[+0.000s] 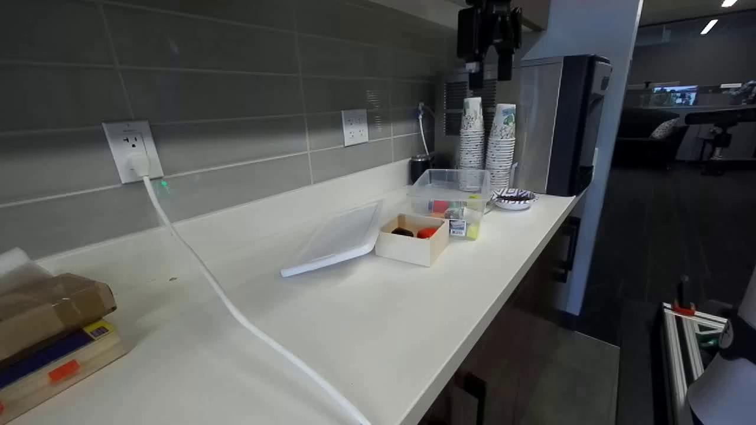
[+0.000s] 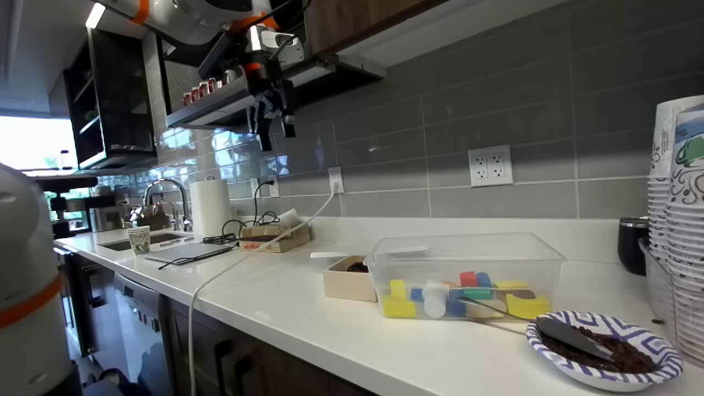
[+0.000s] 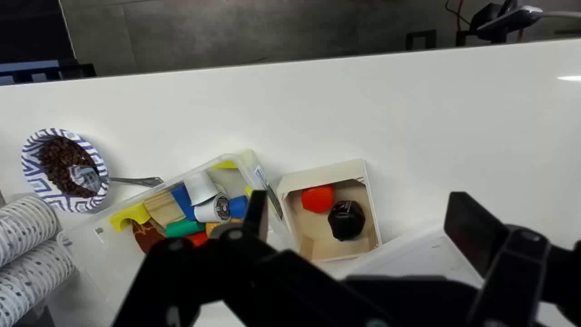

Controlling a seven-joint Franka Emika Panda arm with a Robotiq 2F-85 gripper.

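Observation:
My gripper is raised well above the counter, its two fingers spread wide with nothing between them. Below, in the wrist view, a small wooden box [image 3: 322,174] stands open, holding a red object [image 3: 317,199] and a black faceted object [image 3: 347,220]. A clear plastic bin [image 2: 462,251] beside the box contains several coloured blocks and white pieces. The bin's lid [image 1: 340,237] leans at a slant on the box's other side. A patterned bowl [image 2: 604,343] of dark brown bits has a spoon [image 3: 136,180] resting in it.
Tall stacks of paper cups [image 1: 501,145] stand by the steel appliance [image 1: 560,127] at the counter's end. A white cable [image 1: 237,311] runs from the wall outlet across the counter. Cardboard packages [image 1: 53,319] lie at the other end. The counter's front strip [image 3: 463,109] is clear.

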